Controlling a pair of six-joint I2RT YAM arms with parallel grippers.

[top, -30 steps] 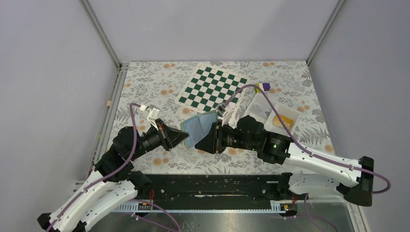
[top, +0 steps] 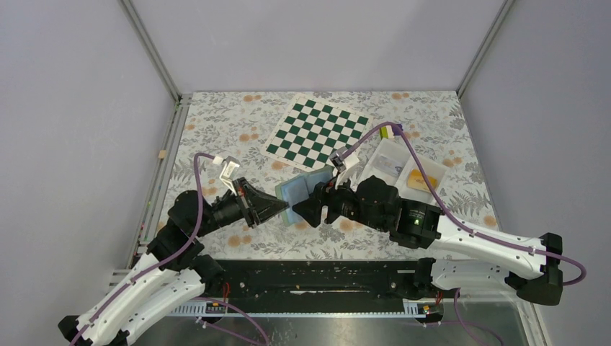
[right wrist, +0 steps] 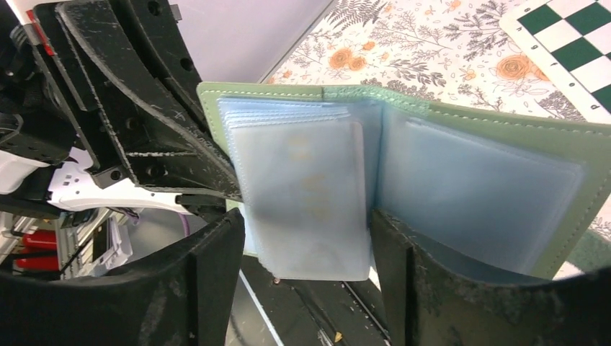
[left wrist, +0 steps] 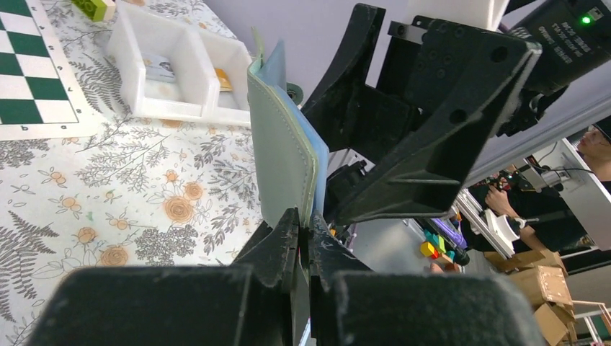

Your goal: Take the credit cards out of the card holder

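Observation:
The card holder [top: 295,193], pale green outside with clear blue sleeves, is held up above the table, spread open. My left gripper is shut on its edge. In the right wrist view, a stack of sleeves [right wrist: 302,194] fills the left half and a single sleeve [right wrist: 479,187] the right half. Across the lower part of the holder, my right gripper has its fingers apart, one by each side of the stack's lower end, apparently gripping nothing. Whether cards sit in the sleeves is hard to tell; a faint yellowish patch shows through the stack.
A white two-compartment box [top: 393,164] stands at the right, with a pale card [top: 390,164] in one compartment and an orange card [top: 421,181] in the other. The checkered board [top: 318,132] lies flat behind the holder. Bare tablecloth shows at the left and front.
Both grippers and the holder have shifted slightly to the right in the top view. The right gripper's fingers have spread wider apart. The left gripper has kept its hold.

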